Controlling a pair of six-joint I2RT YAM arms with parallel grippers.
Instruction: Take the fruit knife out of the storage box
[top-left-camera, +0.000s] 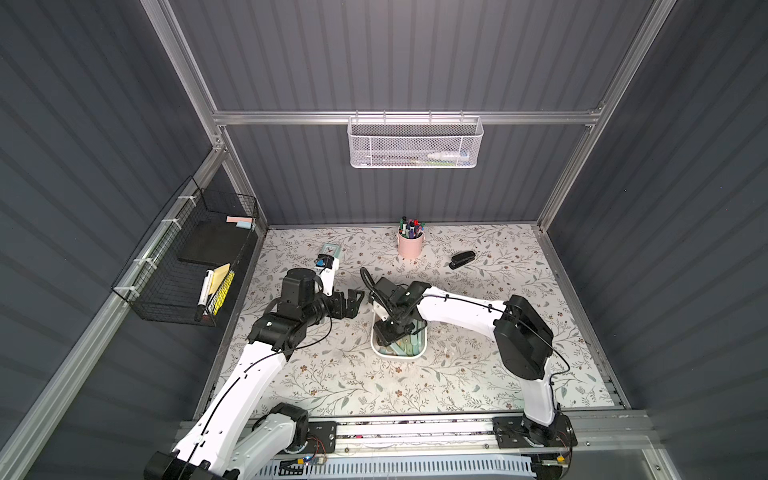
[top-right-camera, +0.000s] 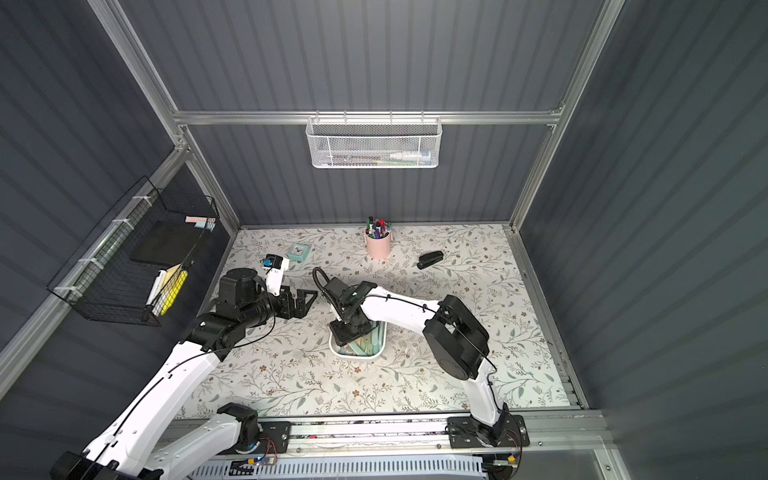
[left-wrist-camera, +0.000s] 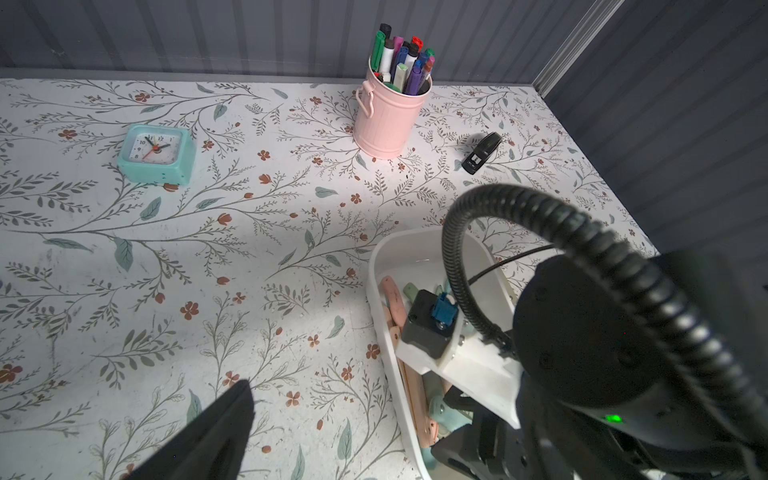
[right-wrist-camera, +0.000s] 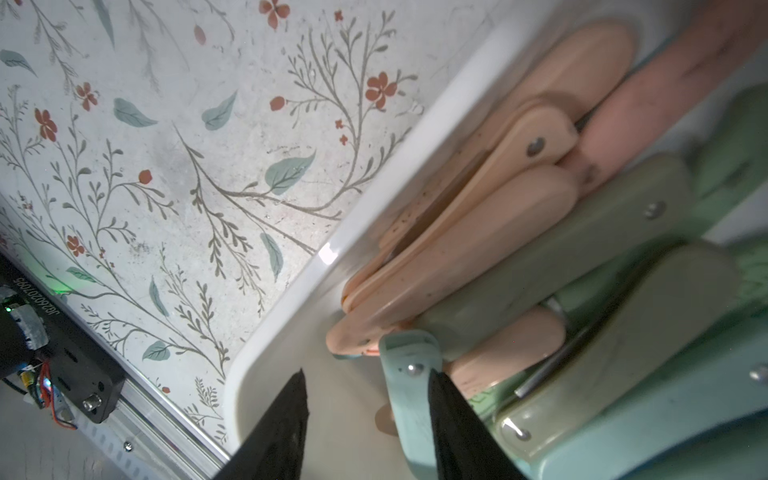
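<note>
The white storage box (right-wrist-camera: 284, 320) holds several folded fruit knives and handled tools in pink, sage and mint, among them a pink handle (right-wrist-camera: 452, 260) and a mint piece (right-wrist-camera: 412, 400). My right gripper is down in the box, open, its fingers either side of the mint piece. In the top views the right wrist hides much of the box. My left gripper (top-left-camera: 352, 302) hangs open to the left of the box, above the table.
A mint clock (left-wrist-camera: 156, 156), pink pen cup (left-wrist-camera: 384, 128) and black stapler (left-wrist-camera: 481, 153) stand at the back. A black wire basket (top-left-camera: 160, 296) hangs on the left wall, a white one (top-left-camera: 414, 140) at the back. Table space is clear around the box.
</note>
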